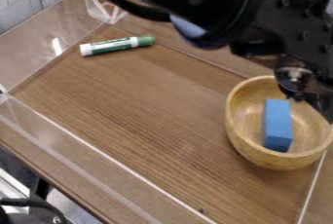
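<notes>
A wooden bowl (244,129) sits at the right of the table, with a blue rectangular block (276,124) lying inside it. The black arm reaches in from the top, and its gripper (297,84) hangs over the back right rim of the bowl, above and behind the block, partly out of view at the right edge. Its fingertips are dark and hard to make out; it looks shut, with nothing visible between them.
A green and white marker (117,45) lies at the back left. The middle and front left of the wooden table (143,121) are clear. Clear plastic edging runs along the left side.
</notes>
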